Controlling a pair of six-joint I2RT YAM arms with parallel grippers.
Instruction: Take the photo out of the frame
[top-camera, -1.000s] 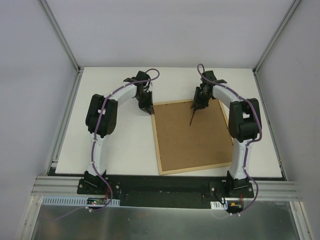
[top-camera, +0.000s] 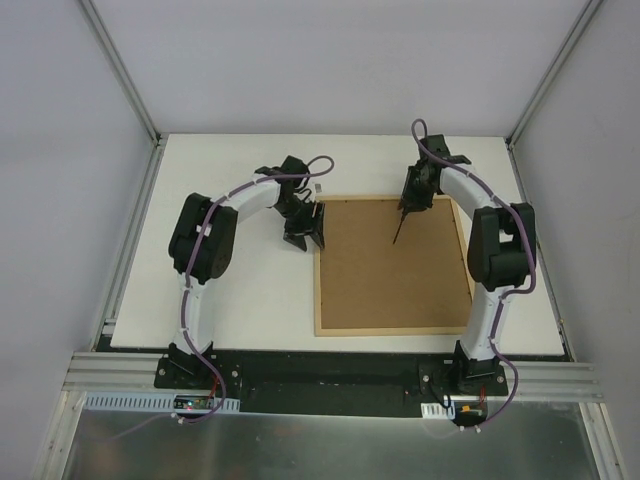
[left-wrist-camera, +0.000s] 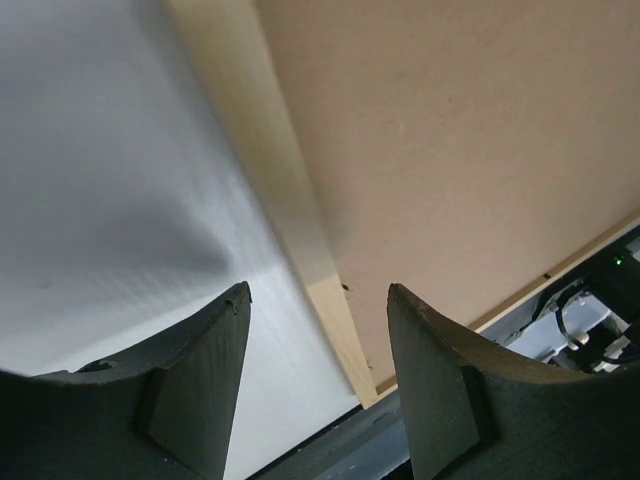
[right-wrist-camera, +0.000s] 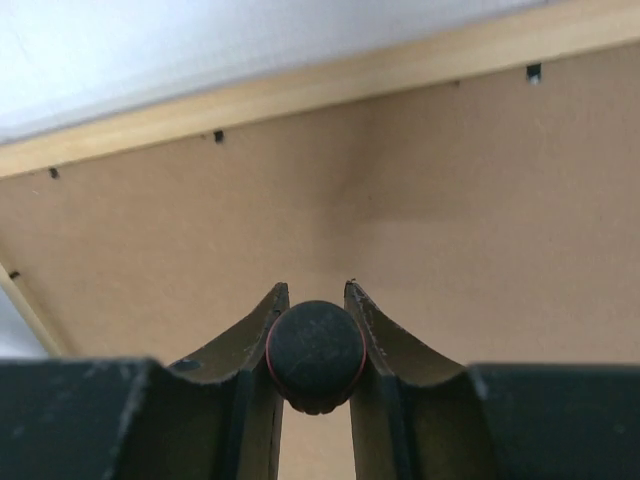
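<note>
The picture frame lies back side up, its pale wooden rim (top-camera: 318, 290) around a brown backing board (top-camera: 380, 280). Small black tabs (right-wrist-camera: 534, 73) show along the inner edge of the rim in the right wrist view. My left gripper stands open over the left rim, nothing held between its spread fingers. Over the upper right part of the board, my right gripper is shut on a thin dark rod-like tool (right-wrist-camera: 316, 352), seen end-on there. From above, the tool (top-camera: 400, 228) slants toward the board; whether its tip touches is unclear.
White table (top-camera: 220, 310) is bare to the left of the frame and behind it. Grey walls (top-camera: 330, 60) close in the back and sides. A dark strip (top-camera: 310, 365) runs along the front edge, near the frame's lower rim.
The frame, slightly turned a second ago, now sits square to the table. My left gripper came forward along the left rim, fingers now wider apart. My right gripper shifted right with its tool.
</note>
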